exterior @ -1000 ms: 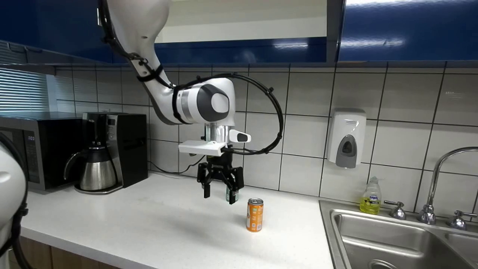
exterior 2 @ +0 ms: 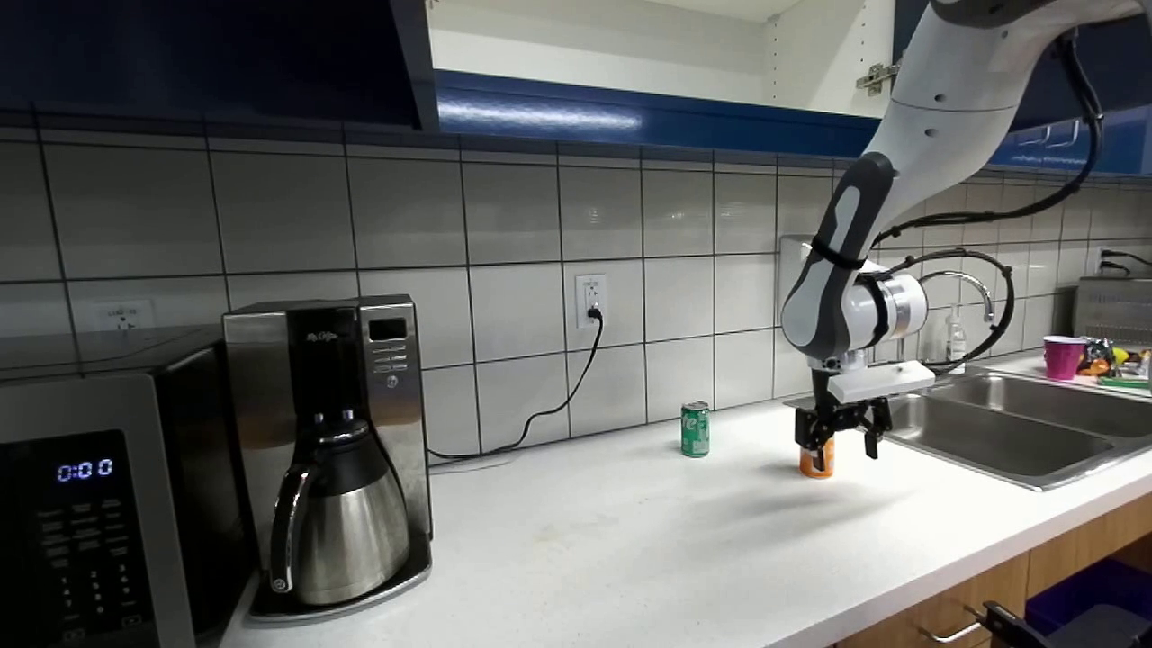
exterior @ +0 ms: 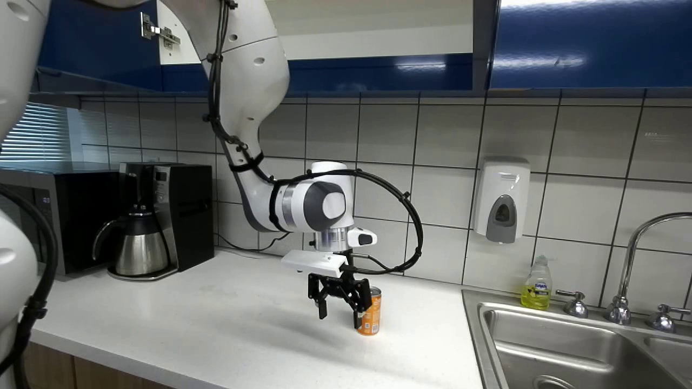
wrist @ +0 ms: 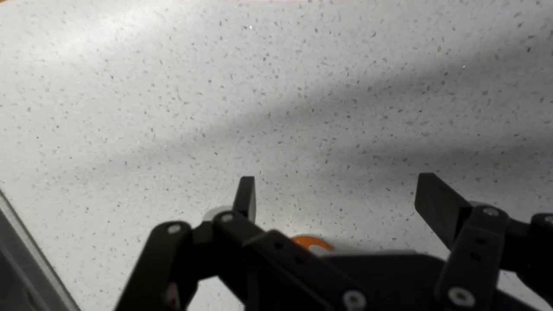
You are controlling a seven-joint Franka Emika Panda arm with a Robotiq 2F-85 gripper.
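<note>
My gripper (exterior: 340, 317) hangs low over the white counter, its fingers spread wide with bare counter between them in the wrist view. An orange can (exterior: 371, 319) stands upright close by; in exterior view 1 one finger overlaps its left side. From exterior view 2 the same orange can (exterior 2: 817, 463) is partly hidden behind the gripper (exterior 2: 847, 458). Only a sliver of orange (wrist: 311, 242) peeks out behind the gripper's linkage in the wrist view. Whether a finger touches the can, I cannot tell. A green can (exterior 2: 696, 430) stands upright nearer the wall, hidden in exterior view 1.
The steel sink (exterior: 485, 337) lies to the right, with dish soap (exterior: 537, 285) at its back edge. A coffee maker (exterior: 188, 214) and a microwave (exterior 2: 97, 486) occupy the left end. Bare counter (exterior: 214, 311) stretches between. Overhead, a cabinet hangs open.
The gripper has come down and moved right in exterior view 1, from above and left of the orange can to beside it. The green can is now hidden there. The orange can has not moved.
</note>
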